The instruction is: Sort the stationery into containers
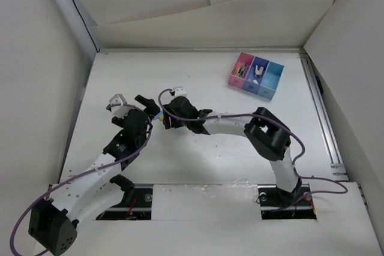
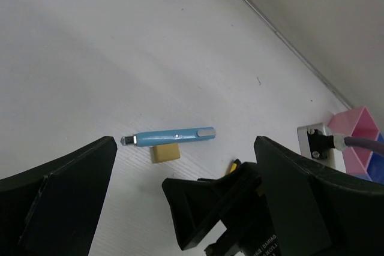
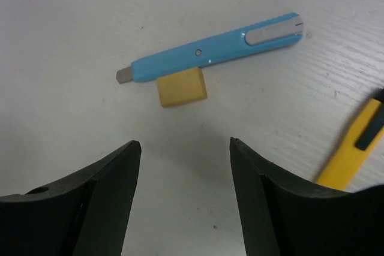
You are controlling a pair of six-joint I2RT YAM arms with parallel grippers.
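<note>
A blue utility knife (image 3: 213,52) lies on the white table, with a small yellow block (image 3: 181,87) against its near side, likely an eraser. A yellow knife (image 3: 351,148) lies to the right in the right wrist view. My open right gripper hangs just short of the block, nothing between its fingers. My open left gripper stands over the area from the left, nothing held; the right gripper's body shows below the blue knife in the left wrist view. In the top view both grippers partly hide these items.
The three-compartment box (image 1: 234,81), pink, dark blue and light blue, stands at the back right with pens in the pink part and small white items in the middle one. The front and back middle of the table are clear.
</note>
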